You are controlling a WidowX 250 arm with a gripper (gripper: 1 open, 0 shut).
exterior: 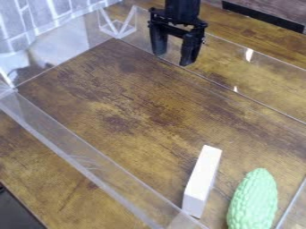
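My black gripper (176, 46) hangs at the top centre, above the back part of a clear-walled enclosure on a wooden table, its two fingers apart with nothing seen between them. A white rectangular block (202, 179) lies at the front right of the enclosure. Right of it is a light green, bumpy oblong object (252, 199), partly close to the clear right wall.
Clear plastic walls (84, 165) edge the enclosure on the wooden table (120, 107). A pale checked cloth (36, 27) is at the back left. The middle and left of the enclosed floor are empty.
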